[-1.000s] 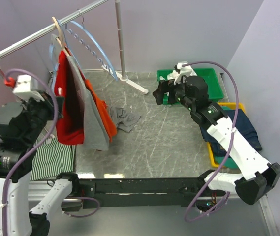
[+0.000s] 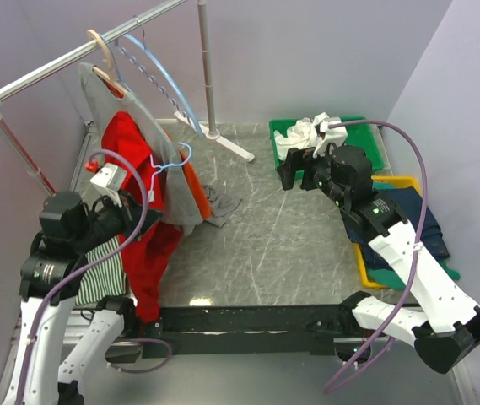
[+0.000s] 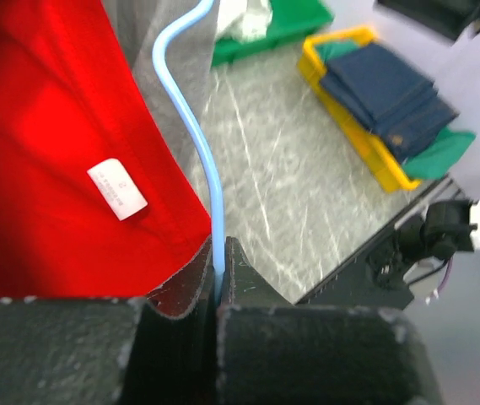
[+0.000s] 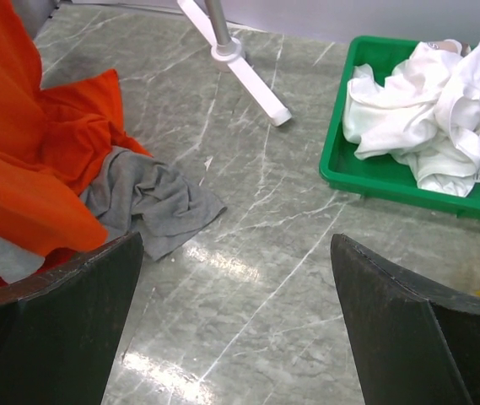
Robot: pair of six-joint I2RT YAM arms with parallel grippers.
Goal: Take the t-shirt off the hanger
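Note:
A light blue hanger sticks out above the red t-shirt, its lower part running down into my left gripper, which is shut on it. The red shirt, with a white tag, hangs beside and below those fingers, its lower end reaching the front edge of the floor. Whether a fold of red cloth is also pinched, and how the shirt sits on the hanger, I cannot tell. Over the middle of the floor my right gripper stands open, nothing between its fingers.
Other garments, grey and orange, hang from the rail close behind the red shirt. A grey cloth lies on the floor. At right stand a green bin and a yellow bin. The central floor is clear.
The left gripper has moved right and down. The blue hanger has come away from the rail, tilting forward and right, and the red shirt now hangs lower and longer. The right arm has shifted slightly right and toward the front.

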